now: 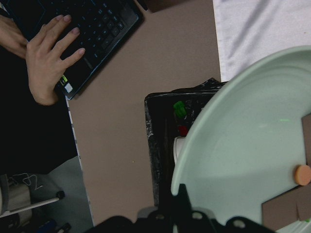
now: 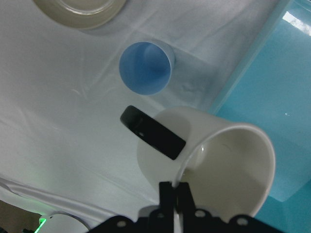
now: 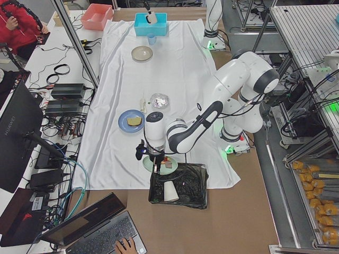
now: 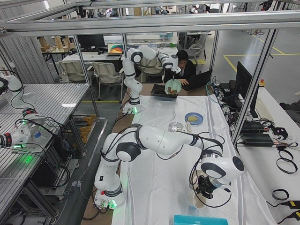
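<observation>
A pale green plate [image 1: 243, 136] with brown scraps and an orange round piece is held at its rim by my left gripper, shut on it, over the edge of a black lined bin [image 3: 193, 190]. My right gripper is shut on the wall of a white mug [image 2: 228, 165], held beside and partly over a turquoise bin [image 2: 286, 82]; a blue cup [image 2: 146, 68] stands on the cloth nearby.
A tan plate [image 3: 142, 53], a blue plate [image 3: 127, 121] with a yellow sponge and a clear bag [image 3: 159, 100] lie on the white cloth. A person's hand [image 1: 48, 63] rests on a laptop beside the black bin.
</observation>
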